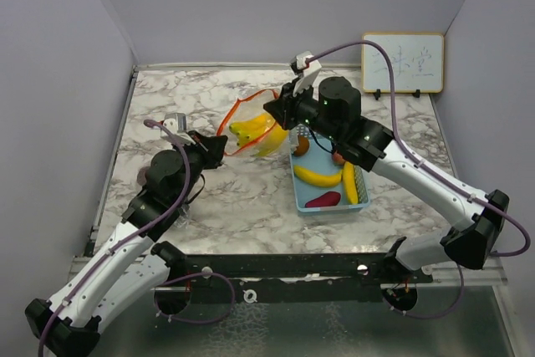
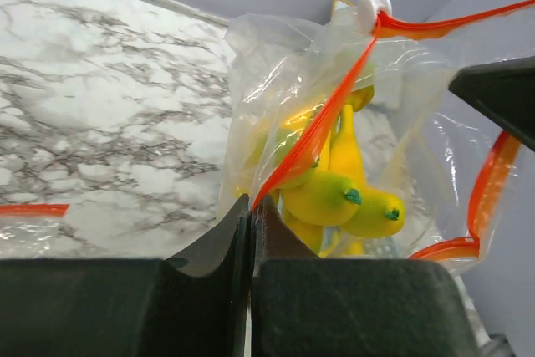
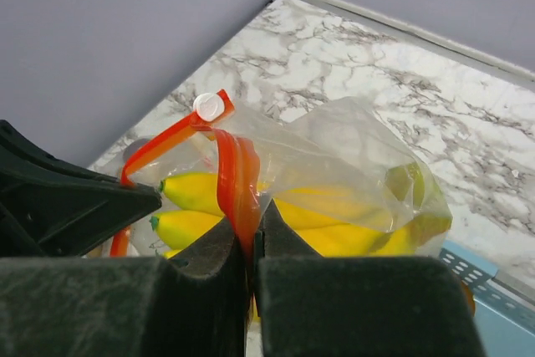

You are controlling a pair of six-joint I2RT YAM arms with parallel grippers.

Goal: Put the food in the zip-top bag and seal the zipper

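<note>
The clear zip top bag [image 1: 255,110] with its orange zipper hangs between both grippers, holding several yellow fruits [image 1: 251,131]; in the left wrist view these [image 2: 322,198] show green tips. My left gripper [image 1: 216,145] is shut on the bag's orange edge, which runs down between its fingertips in the left wrist view. My right gripper [image 1: 279,108] is higher, shut on the opposite orange edge; in the right wrist view the strip [image 3: 236,169] enters its fingertips. A white slider [image 3: 209,106] sits at one end of the zipper.
A blue tray [image 1: 333,206] under the right arm holds bananas [image 1: 316,177], a red oblong item [image 1: 323,201] and round items. Another clear bag lies by the left arm, partly hidden. A whiteboard [image 1: 401,60] stands at the back right. The marble table's back middle is clear.
</note>
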